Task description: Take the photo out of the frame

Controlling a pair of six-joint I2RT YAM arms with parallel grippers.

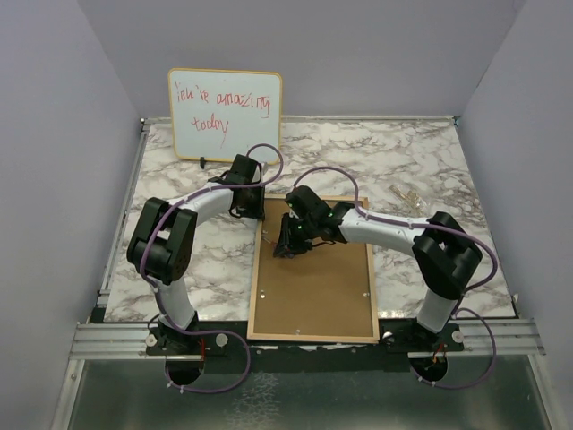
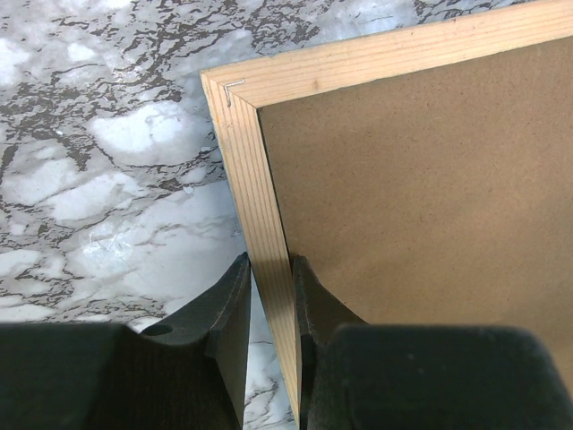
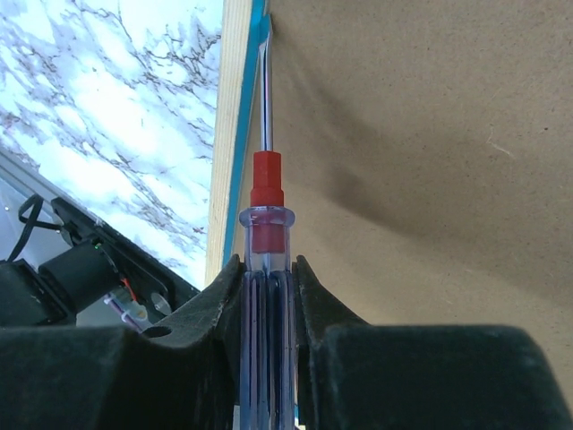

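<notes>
The wooden picture frame [image 1: 254,300] lies on the table with its brown backing [image 1: 313,291] facing up. My left gripper is shut on the frame's left rail [image 2: 248,179], near the upper left corner; one finger is outside, the other against the backing side. My right gripper is shut on a screwdriver [image 3: 268,188] with a clear handle and red collar. In the right wrist view its metal tip reaches the rail's inner edge, by a blue strip [image 3: 240,134]. Whether it touches a tab there, I cannot tell. The photo is hidden.
Small pale tabs [image 1: 366,294] show along the frame's inner edges. A whiteboard [image 1: 226,116] with red writing stands at the back left. Something clear and crumpled [image 1: 410,199] lies on the right. The marble tabletop [image 1: 430,152] is otherwise mostly free.
</notes>
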